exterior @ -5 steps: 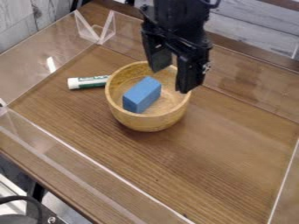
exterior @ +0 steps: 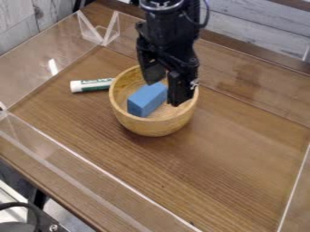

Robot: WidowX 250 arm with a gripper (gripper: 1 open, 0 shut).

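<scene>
A tan bowl (exterior: 169,122) sits on the wooden table with a blue block (exterior: 144,101) inside it, on the left part. My black gripper (exterior: 164,83) hangs from the top over the bowl, its fingers open above the block and the bowl's back half, partly hiding both.
A white and green tube (exterior: 91,85) lies left of the bowl. The table (exterior: 230,172) is clear to the right and in front. Walls or edges run along the back and left, and a black cable is at the lower left.
My gripper has moved left and a little down, from the bowl's back right to nearer the block. The bowl and block look unmoved.
</scene>
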